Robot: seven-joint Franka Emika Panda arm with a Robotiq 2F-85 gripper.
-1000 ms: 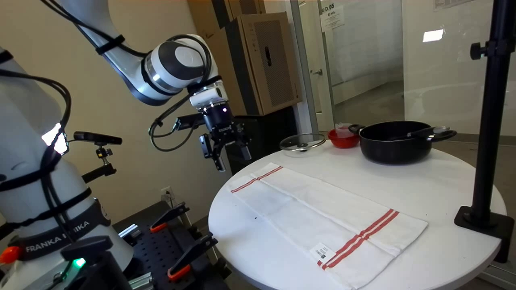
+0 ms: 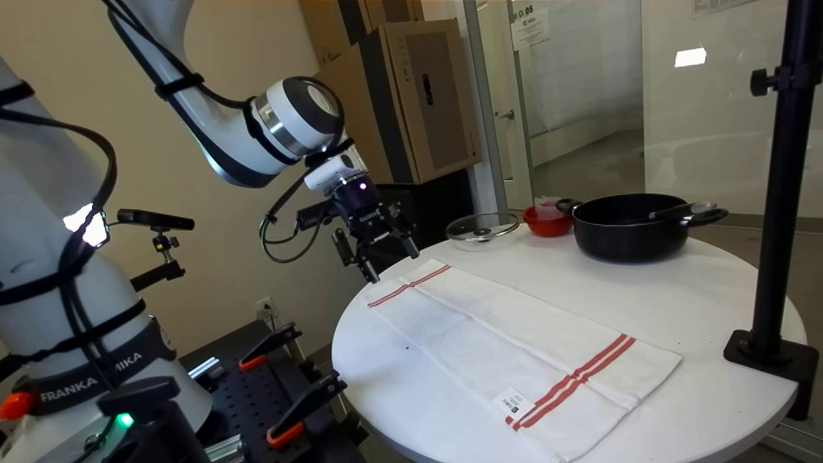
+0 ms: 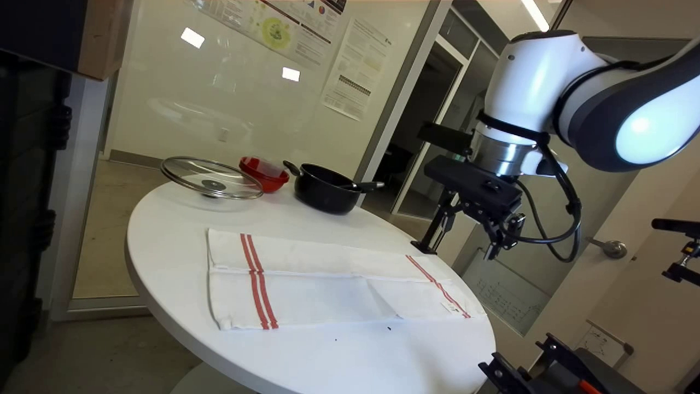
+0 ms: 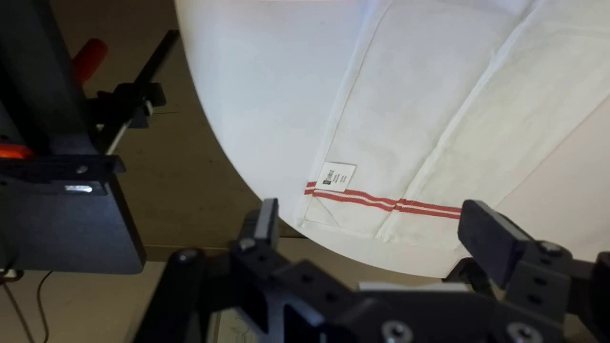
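Note:
A white towel point(image 2: 478, 332) with red stripes lies lengthwise in folds on the round white table point(image 3: 308, 358). A small white label point(image 4: 335, 176) sits by the stripes at one end. In exterior view 1 my gripper point(image 2: 393, 266) appears around the towel's far left end, tilted. It is open, its fingers point(image 4: 494, 240) wide apart with nothing between them. Exterior view 2 places the gripper point(image 3: 492, 252) above and beyond the label end in the picture. Its exact height over the table is hard to tell.
At the back of the table stand a black pot point(image 2: 631, 227) with a utensil across its rim, a red bowl point(image 2: 548, 225) and a glass lid point(image 2: 483, 227). A black post point(image 2: 771, 193) rises at the right edge. Bare table lies in front of the towel.
My gripper has moved right and slightly down in exterior view 1, and its tilt has increased. The towel and the cookware stay where they were.

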